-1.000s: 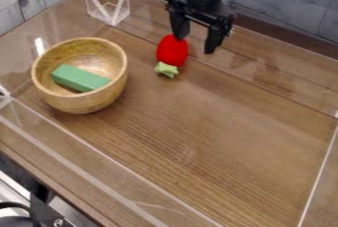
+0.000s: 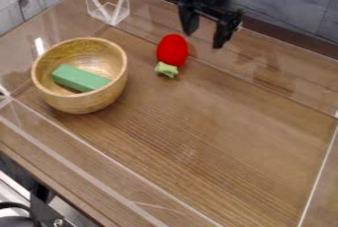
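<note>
My gripper (image 2: 207,19) is at the top centre of the camera view, dark and blurred, above and to the right of a red oval object (image 2: 172,47). Its fingers look spread apart, with no object visible between them. Just below the red object lies a small light green piece (image 2: 166,70) on the wooden table (image 2: 224,142). At left, a yellow bowl (image 2: 79,103) holds a green block (image 2: 81,81).
A clear plastic V-shaped object (image 2: 113,7) stands at the upper left. The right half and lower middle of the table are clear. The table's dark edge shows at the lower left.
Compared with about a second ago, my gripper has moved up slightly, toward the top of the view. The red object, green piece and bowl look unmoved.
</note>
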